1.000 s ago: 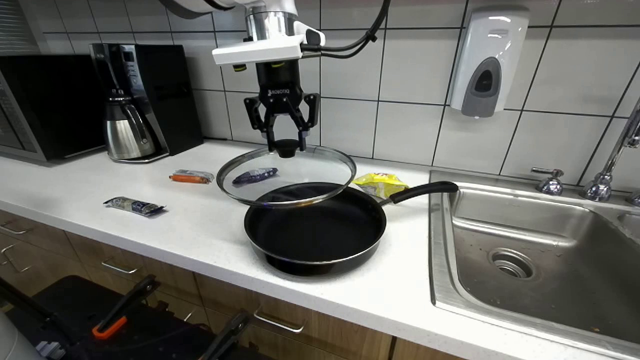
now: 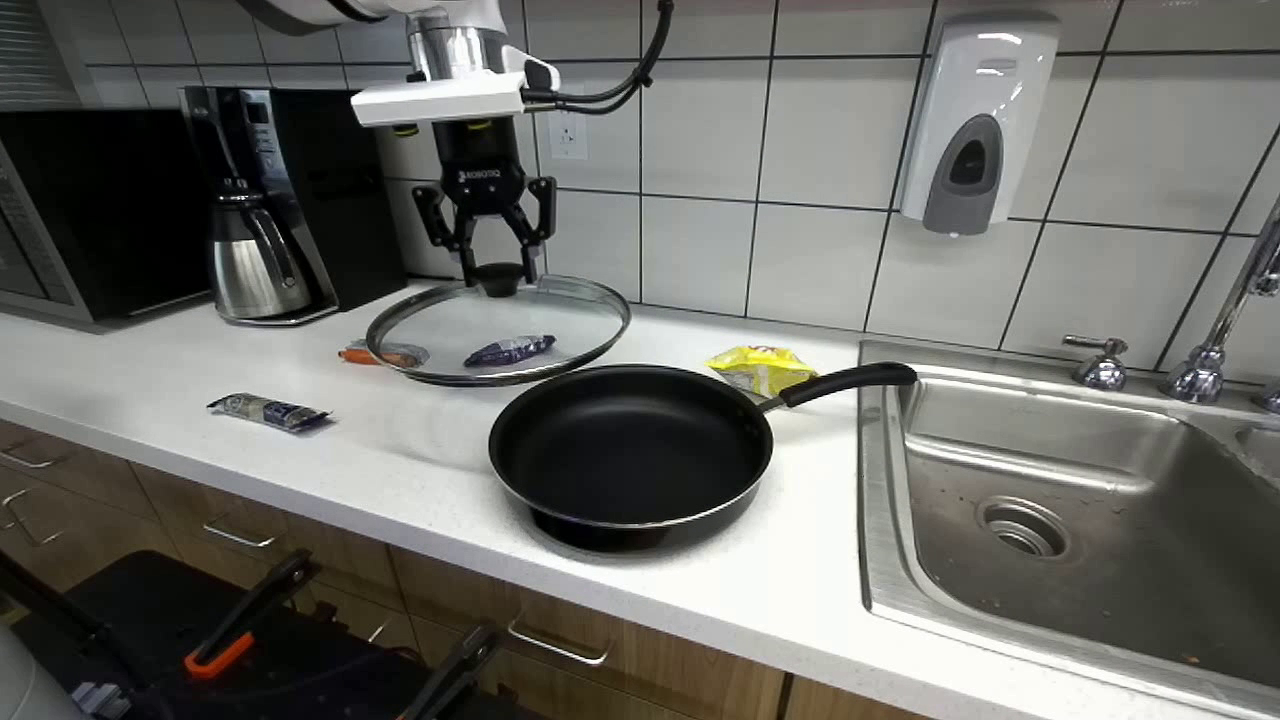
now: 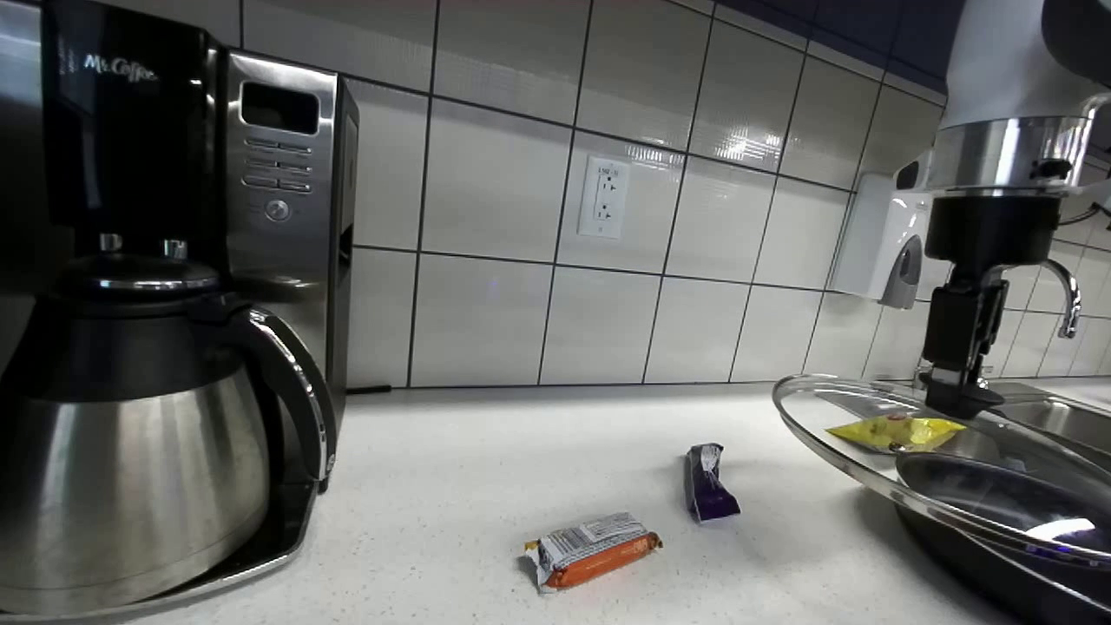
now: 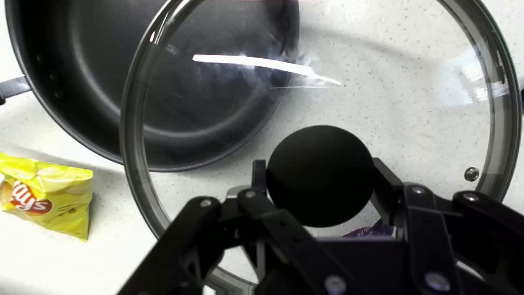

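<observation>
My gripper (image 2: pixel 498 270) is shut on the black knob (image 4: pixel 320 176) of a round glass lid, one finger on each side of it. Clear glass with a metal rim makes up the lid (image 2: pixel 408 368), which hangs above the counter, behind and to the left of the pan in exterior view 1. The black frying pan (image 2: pixel 630 444) stands uncovered on the counter, its handle (image 2: pixel 846 383) pointing toward the sink. In the wrist view the lid's edge overlaps part of the pan (image 4: pixel 93 73) from above.
Beneath the lid lie a purple packet (image 2: pixel 510 350) and an orange one (image 3: pixel 601 552). A dark packet (image 2: pixel 270 412) is near the front edge. Behind the pan sits a yellow chip bag (image 4: pixel 49 196). The coffee maker (image 2: pixel 342 192) stands left, the sink (image 2: pixel 882 504) right.
The gripper and the lid have moved left and somewhat upward in exterior view 1, off the pan's left part and over the packets. The pan and packets stay put.
</observation>
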